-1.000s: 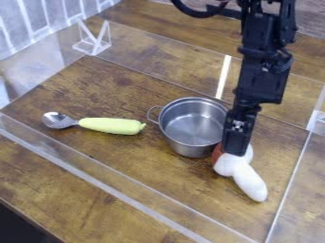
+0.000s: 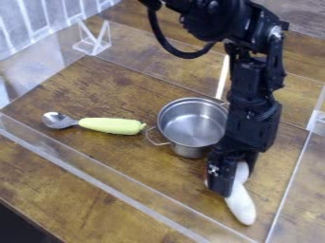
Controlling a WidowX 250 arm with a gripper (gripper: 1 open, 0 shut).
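Observation:
The black gripper (image 2: 234, 169) is low over the wooden table, around a long white object (image 2: 238, 204) with a red part partly hidden beneath it; its fingers are open as far as shows, and whether they touch it is unclear. A steel pot (image 2: 193, 122) with wire handles stands just left of the arm. A pale yellow corn-like object (image 2: 112, 124) lies left of the pot, beside a spoon (image 2: 59, 121).
Clear bare table (image 2: 89, 180) lies at the front left and back left. Transparent strips or walls run along the table. A white brick-patterned surface (image 2: 26, 19) is at the back left corner.
The gripper has descended toward the front over the white object, which has shifted toward the front and now points more nearly straight toward the camera.

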